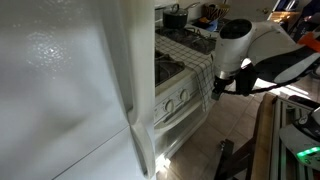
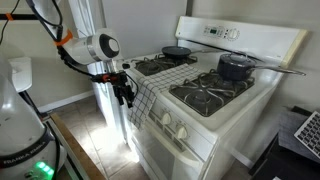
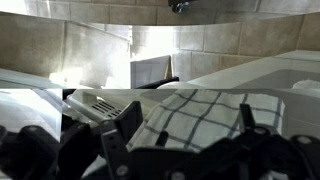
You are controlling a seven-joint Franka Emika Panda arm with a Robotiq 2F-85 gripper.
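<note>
A white towel with dark grid lines (image 2: 148, 98) lies across the middle of the stove top and hangs down over its front. In the wrist view the same towel (image 3: 205, 115) spreads below and between my fingers. My gripper is open, its dark fingers (image 3: 129, 121) apart at the lower left and lower right. From the side, the gripper (image 2: 127, 88) stands in front of the stove, close to the hanging part of the towel. Whether it touches the cloth, I cannot tell.
A dark pot (image 2: 236, 67) and a black pan (image 2: 175, 52) stand on the stove (image 2: 190, 125). Knobs (image 2: 181, 131) line its front. A wooden surface (image 2: 70, 150) lies by the arm's base. Tiled floor (image 1: 205, 145) is open between them.
</note>
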